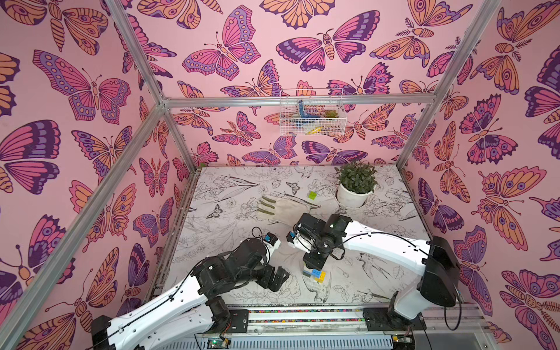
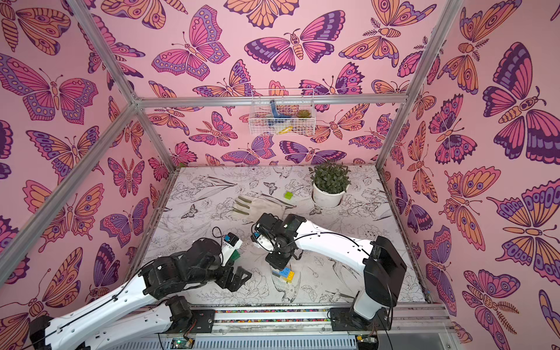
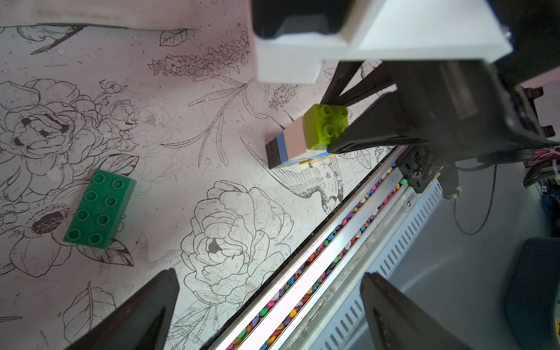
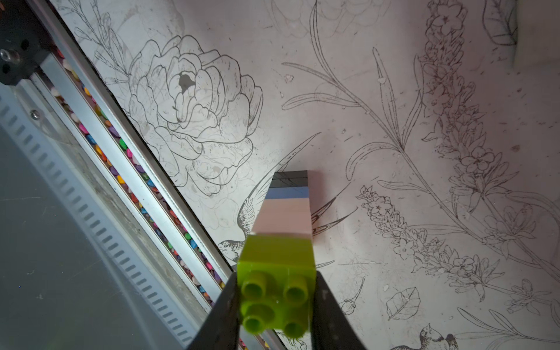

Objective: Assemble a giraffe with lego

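Note:
My right gripper is shut on a lime brick, whose upper studs show. Directly below the lime brick is a stack with a pale brick, then a blue layer and a black layer. In the left wrist view lime meets pale with no clear gap; whether it is pressed home I cannot tell. A yellow brick juts from the stack's front right. To the left, my left gripper stands open and empty, with a dark green brick lying loose on the table near it.
Behind the arms lies a pale glove with dark fingertips. A small lime piece sits at the back, left of a white plant pot. The table's left side is otherwise clear. A bead-filled rail runs along the front edge.

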